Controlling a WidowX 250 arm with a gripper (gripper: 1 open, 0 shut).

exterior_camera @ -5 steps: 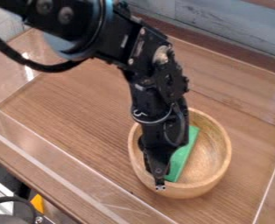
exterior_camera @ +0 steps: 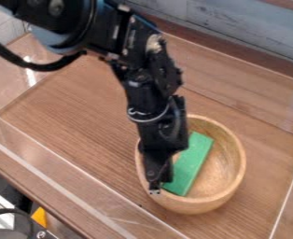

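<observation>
A round wooden bowl (exterior_camera: 221,187) sits on the table at the lower right, with a flat green rectangular piece (exterior_camera: 188,166) inside it. The black gripper (exterior_camera: 158,183) hangs over the bowl's left side, its tips low beside the green piece and partly hiding the bowl's left rim. Its fingers look close together, with nothing clearly visible between them.
The wooden table (exterior_camera: 75,131) is clear around the bowl. A pale wall runs along the back. At the lower left, past the table edge, are cables and a small yellow object (exterior_camera: 39,216).
The gripper has lifted slightly and shifted a little left. The bowl and the green piece stay in place.
</observation>
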